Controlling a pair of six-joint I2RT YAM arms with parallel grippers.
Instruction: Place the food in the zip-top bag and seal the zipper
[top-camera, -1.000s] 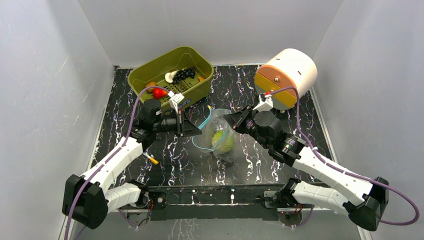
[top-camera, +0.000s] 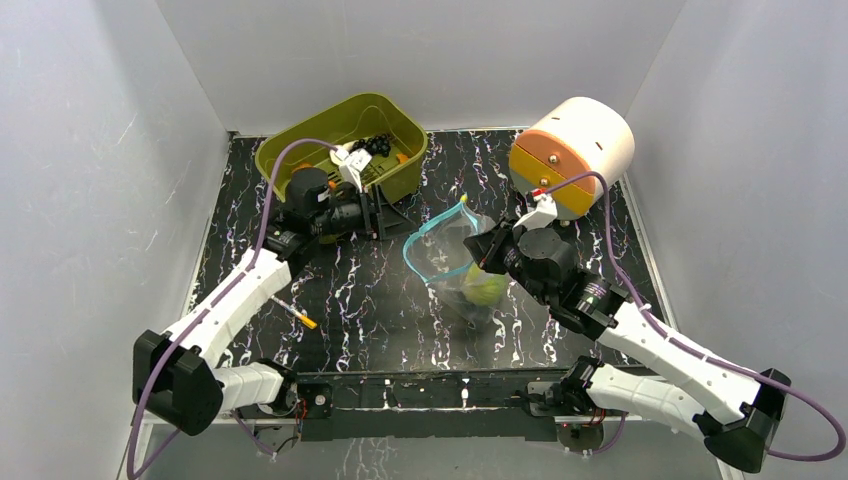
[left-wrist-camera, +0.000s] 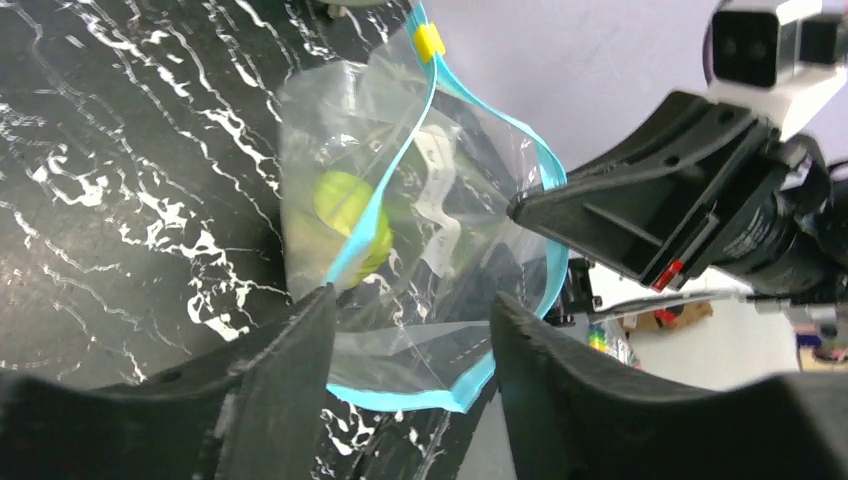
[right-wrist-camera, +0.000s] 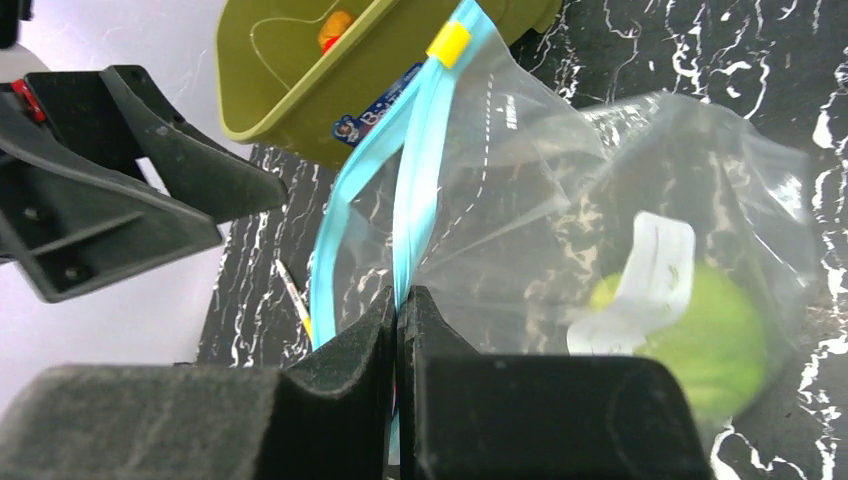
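The clear zip top bag (top-camera: 450, 250) with blue rim and yellow slider (left-wrist-camera: 429, 40) stands open mid-table, a yellow-green food item (top-camera: 485, 288) low inside it. My right gripper (top-camera: 482, 255) is shut on the bag's blue zipper edge (right-wrist-camera: 420, 180), at the bag's right side in the top view. My left gripper (top-camera: 388, 215) is open and apart from the bag, left of its mouth, with nothing between its fingers.
A green bin (top-camera: 400, 125) with fruit stands at the back left, a cream and orange rounded box (top-camera: 590, 150) at the back right. A yellow-handled pen (top-camera: 305, 320) lies at the left front.
My left gripper has moved up and away from the bag. My right gripper has shifted right, and the bag with its food now sits farther right.
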